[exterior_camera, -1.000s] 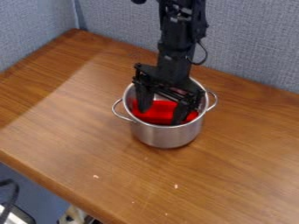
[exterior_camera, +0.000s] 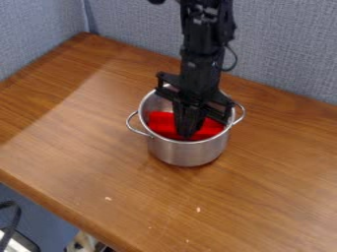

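A silver two-handled pot stands on the wooden table. A red object lies inside it. My black gripper reaches down from above into the pot at the red object, its fingertips low inside. The fingers look close together; whether anything is between them is hidden by the arm and red object.
The wooden table is clear around the pot. Grey padded walls border it at the back and left. Cables and blue floor show at the lower left.
The gripper has lowered slightly in the pot, and its fingers have drawn closer together since a second ago.
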